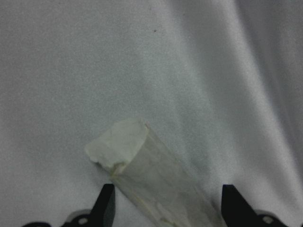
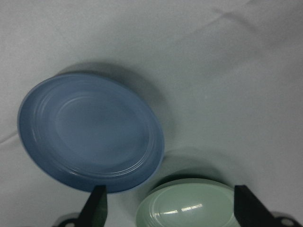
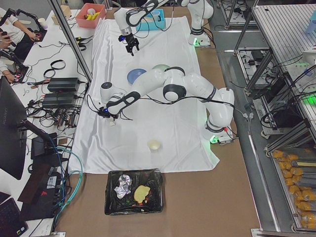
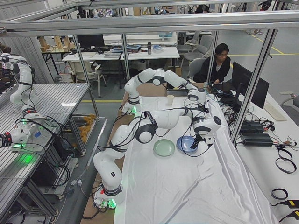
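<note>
A pale, crumpled paper roll [image 1: 156, 179] lies on the white cloth. My left gripper [image 3: 107, 114] is low over it and open; in the left wrist view the roll lies between and below the fingertips. My right gripper [image 3: 132, 47] stands open above the far part of the cloth, near a blue plate [image 2: 90, 130] and a green plate [image 2: 187, 208], with nothing between its fingers.
A cream bowl [image 3: 153, 144] is on the cloth. A black tray [image 3: 112, 205] with foil and food sits beyond the cloth's edge. At the far end are a blue bin [image 3: 150, 23] and a red bin [image 3: 83, 22]. Monitors and cables crowd one side.
</note>
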